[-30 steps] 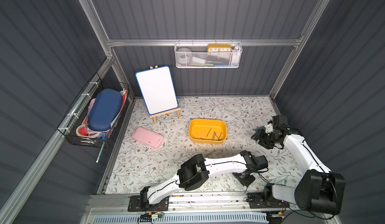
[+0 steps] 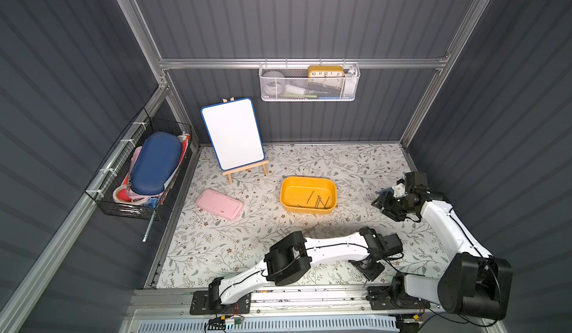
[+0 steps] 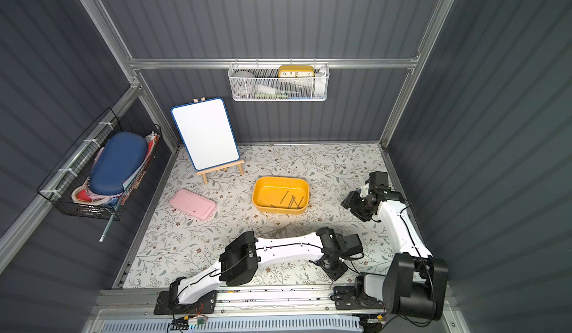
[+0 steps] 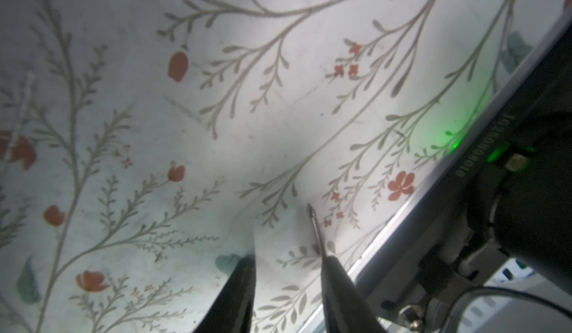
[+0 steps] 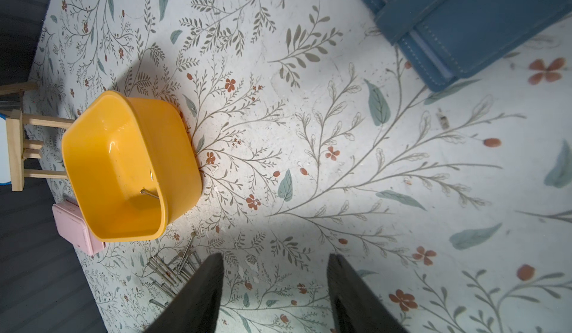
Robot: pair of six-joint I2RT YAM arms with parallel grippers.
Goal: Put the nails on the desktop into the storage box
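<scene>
An orange storage box sits mid-desk with several nails inside. In the right wrist view more nails lie on the desk beside the box. My left gripper hangs low at the desk's front edge, open, with a single nail lying by its right finger, near a metal edge. My right gripper is over the right side of the desk, fingers apart, nothing between them.
A pink case lies left, a whiteboard on an easel stands behind it. A blue object lies at the right. Bare desk lies behind the orange box.
My left arm's wrist has moved slightly toward the front of the desk and to the right. The right arm has barely moved.
</scene>
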